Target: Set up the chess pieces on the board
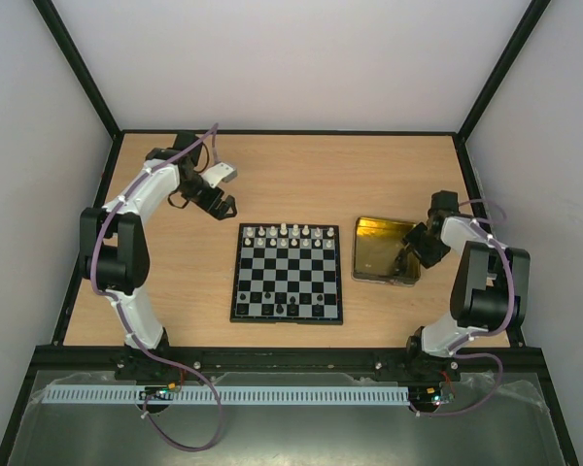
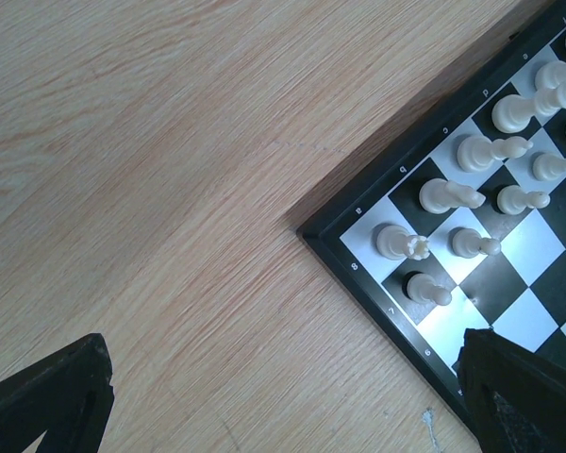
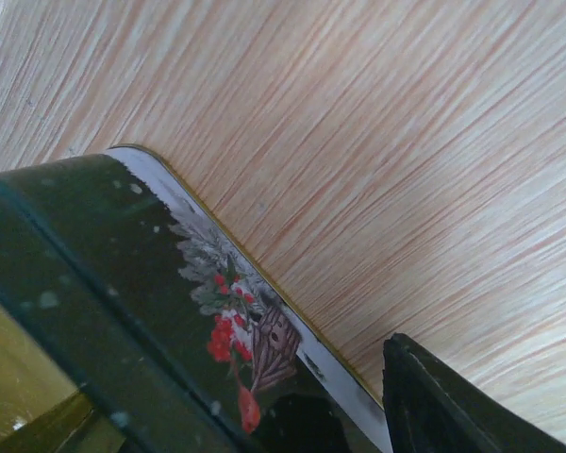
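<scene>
The chessboard [image 1: 286, 262] lies centre, white pieces [image 2: 448, 194] along its far side and several dark pieces [image 1: 291, 309] along its near side. A gold tray [image 1: 369, 250] sits to its right, with dark pieces inside. My left gripper [image 1: 223, 206] hangs above the table beside the board's far-left corner, fingers apart, empty. My right gripper [image 1: 418, 248] is at the tray's right wall; in the right wrist view one dark finger [image 3: 443, 406] is outside the tray's decorated wall, the other side is mostly hidden.
Wooden table [image 1: 291, 175] is clear behind the board and left of it. Walls enclose the workspace.
</scene>
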